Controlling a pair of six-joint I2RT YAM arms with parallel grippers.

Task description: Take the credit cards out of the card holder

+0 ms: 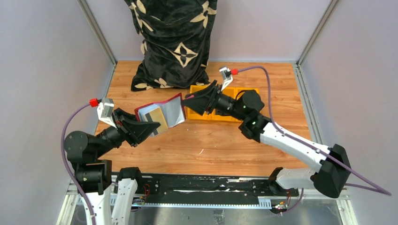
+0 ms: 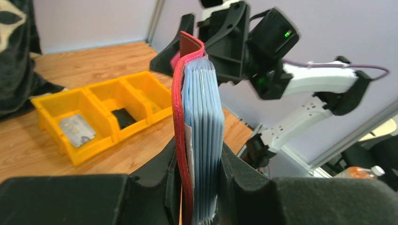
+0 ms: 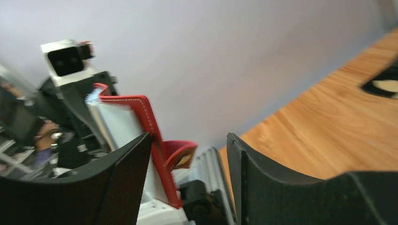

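Note:
The red-edged card holder (image 1: 172, 109), with clear sleeves and a tan card (image 1: 157, 119) showing, is in my left gripper (image 1: 141, 129), which is shut on it. In the left wrist view the holder (image 2: 202, 136) stands upright between the fingers, sleeve edges toward the camera. My right gripper (image 1: 199, 98) is open beside the holder's upper right corner. In the right wrist view the holder's red rim (image 3: 150, 122) appears beyond the left finger, with a flap curling toward the space between the fingers; that view is partly blurred.
A yellow three-compartment tray (image 2: 75, 147) with small items sits behind the right gripper. A dark patterned cloth (image 1: 169, 47) is draped at the back. The front middle of the wooden floor (image 1: 206, 154) is mostly clear.

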